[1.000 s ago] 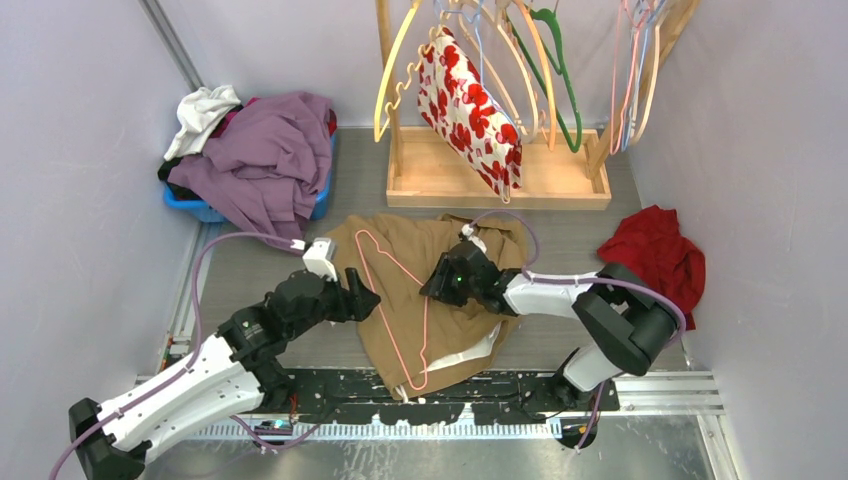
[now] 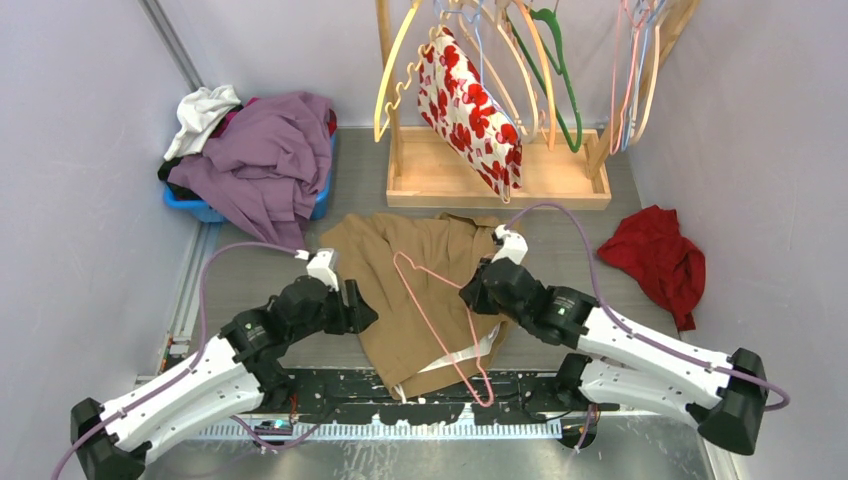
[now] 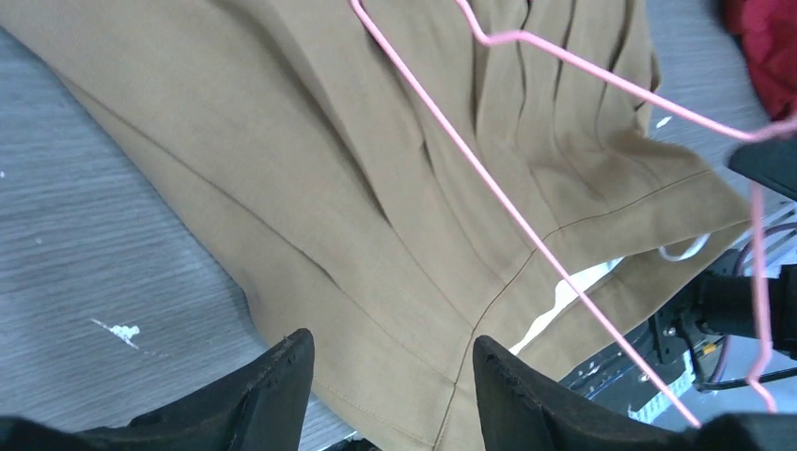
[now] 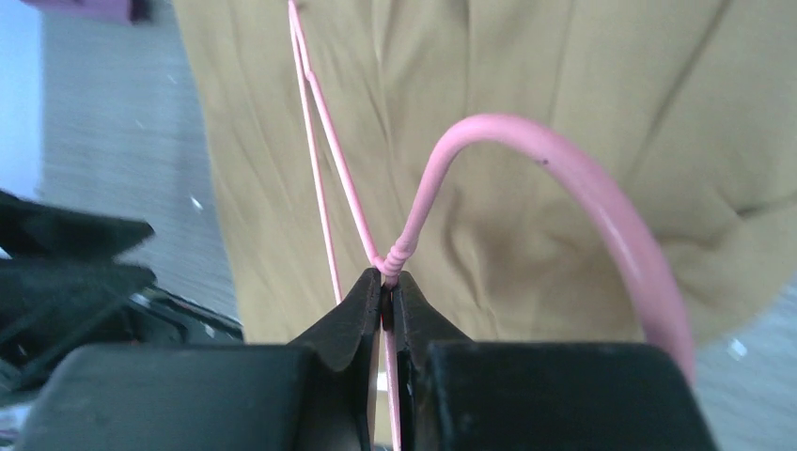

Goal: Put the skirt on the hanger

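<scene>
A tan skirt (image 2: 400,250) lies spread on the floor between both arms, its white lining (image 2: 465,355) showing at the near opening. Above it is a pink hanger (image 2: 430,325), raised off the cloth, its neck pinched by my right gripper, which is shut on it. The hook curves upward from the fingers in the right wrist view, and the triangular frame slants over the skirt. In the left wrist view, my left gripper has its fingers spread above the skirt's left edge, with nothing held between them.
At the back left, a blue basket (image 2: 200,210) holds purple, white and dark clothes. A wooden rack (image 2: 497,202) with hangers and a red-flowered garment (image 2: 475,120) stands behind. Crumpled red cloth (image 2: 655,260) lies at the right.
My right gripper has closed on the hanger and carried it right and toward the near side, off the skirt. The left arm has barely moved; the skirt stays put.
</scene>
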